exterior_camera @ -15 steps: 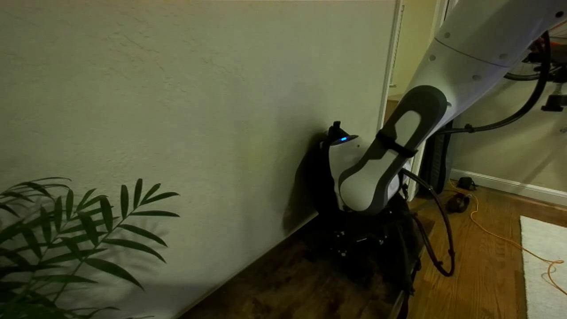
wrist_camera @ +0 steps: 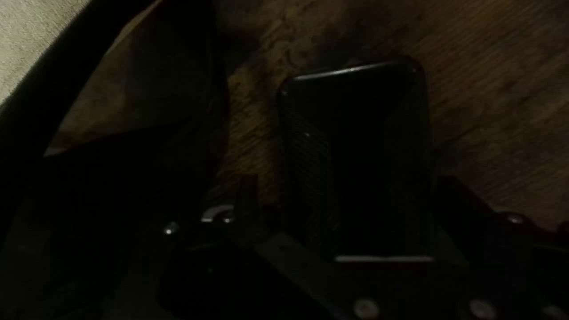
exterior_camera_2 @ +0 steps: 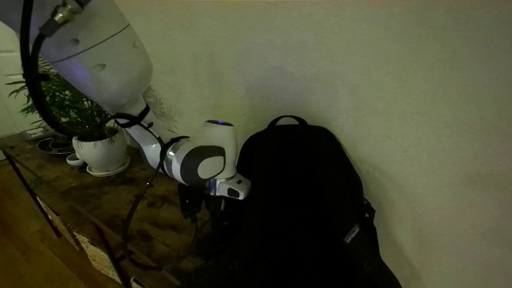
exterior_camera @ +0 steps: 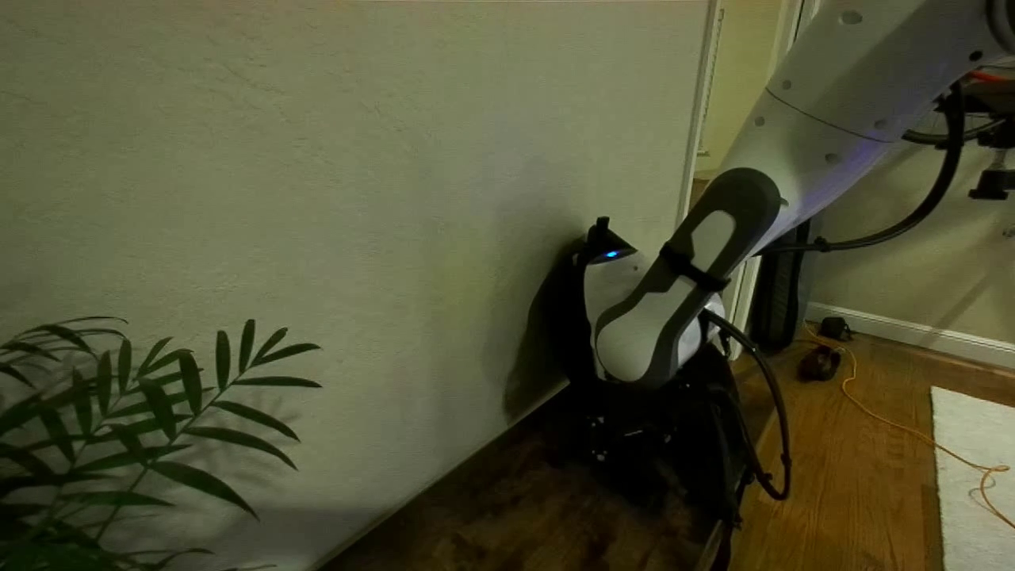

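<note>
In the wrist view, a glossy black rectangular object with rounded corners (wrist_camera: 368,138) lies on the dark wooden tabletop (wrist_camera: 501,106). It could be a phone or a small case; the light is too dim to tell. My gripper stands open, one finger on either side of the object's near part. Whether the fingers touch it cannot be made out. A large black backpack (exterior_camera_2: 302,192) leans against the wall, right beside my hand in the second exterior view. The gripper's fingers are lost in darkness in both exterior views.
Dark strap-like material (wrist_camera: 176,80) lies left of the object in the wrist view. A potted plant (exterior_camera_2: 103,151) stands on the table behind the arm. The wall (exterior_camera: 381,190) runs close along the table's edge. Bare tabletop (exterior_camera_2: 158,211) shows between plant and gripper.
In the first exterior view, the arm and its hand have shifted slightly left. The hanging cable has moved left with them. The plant has not moved.
</note>
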